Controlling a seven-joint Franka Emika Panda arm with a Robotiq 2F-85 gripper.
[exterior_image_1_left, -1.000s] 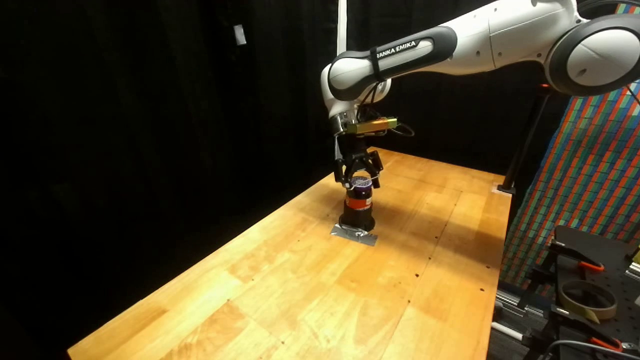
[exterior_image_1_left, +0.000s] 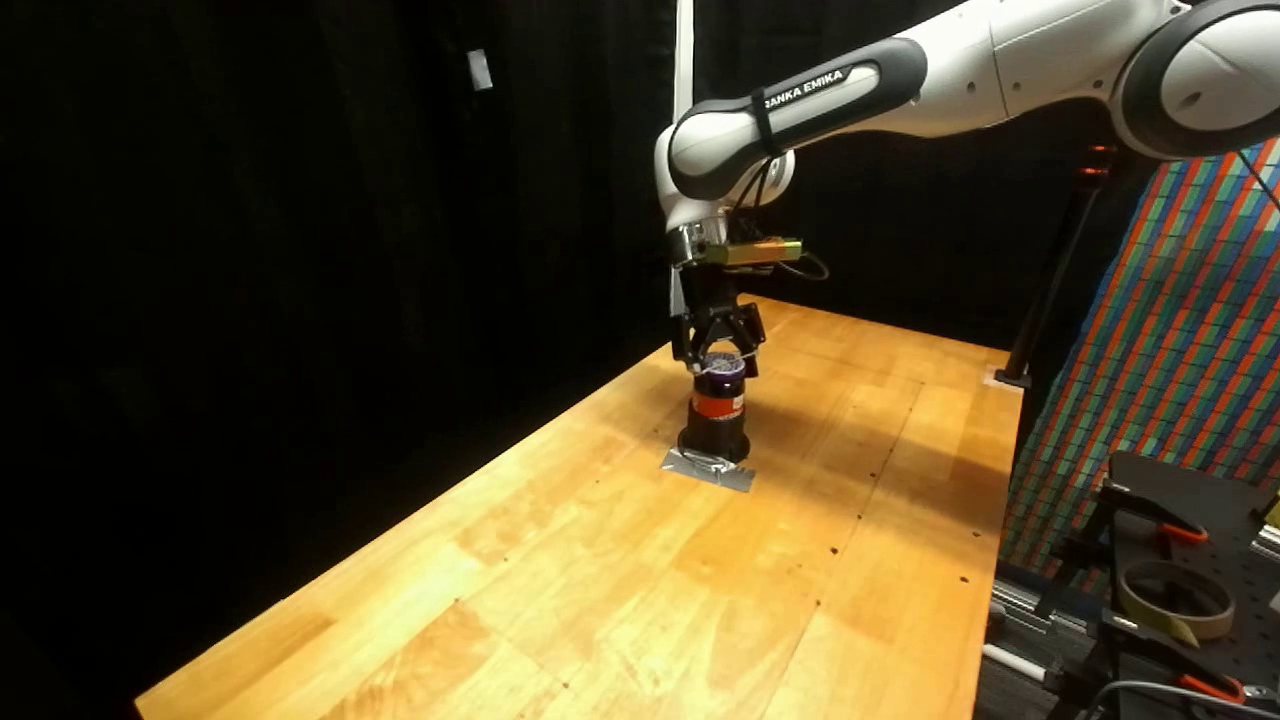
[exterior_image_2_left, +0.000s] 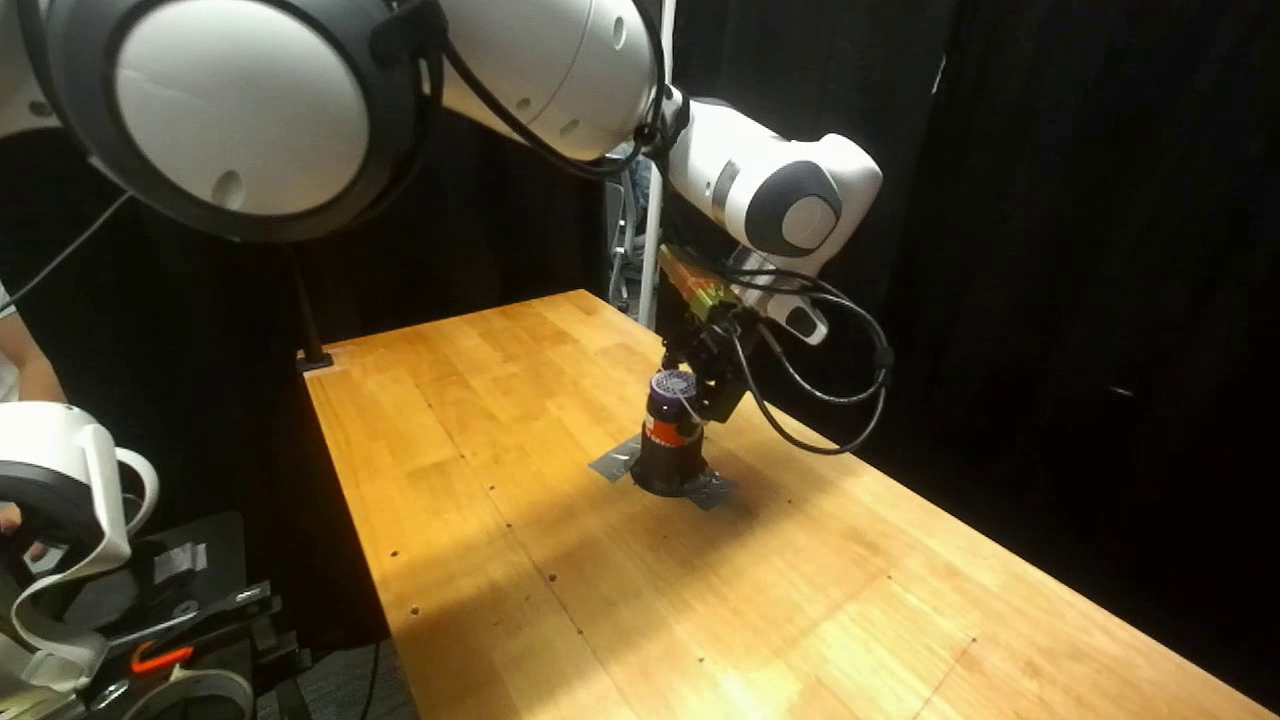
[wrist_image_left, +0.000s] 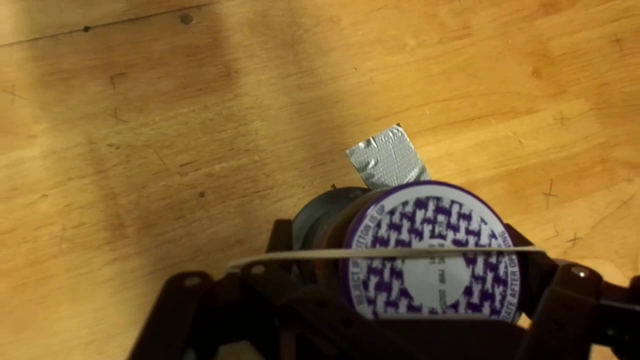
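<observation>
A jar with an orange-red label (exterior_image_1_left: 717, 408) and a purple-and-white patterned lid (wrist_image_left: 438, 282) stands upright in a black round holder (exterior_image_2_left: 662, 470). Silver tape (wrist_image_left: 388, 159) fixes the holder to the table. My gripper (exterior_image_1_left: 725, 358) points down over the jar, its fingers spread open on either side of the lid. In the wrist view a gap shows between the left finger and the lid, while the right finger looks close to the lid's edge; contact there cannot be told. A pale band (wrist_image_left: 384, 253) stretches between the fingers, across the lid.
The wooden table (exterior_image_1_left: 672, 576) is otherwise bare, with wide free room around the holder. A dark post (exterior_image_1_left: 1056, 264) rises at its far corner. Beside the table, a black cart (exterior_image_1_left: 1152, 480) carries clamps and a tape roll (exterior_image_1_left: 1173, 600). Cables (exterior_image_2_left: 828, 444) loop from the wrist.
My arm's elbow has risen slightly, and the wrist has shifted a little to the right in exterior view 1. The fingers still straddle the lid; jar and holder stay in place.
</observation>
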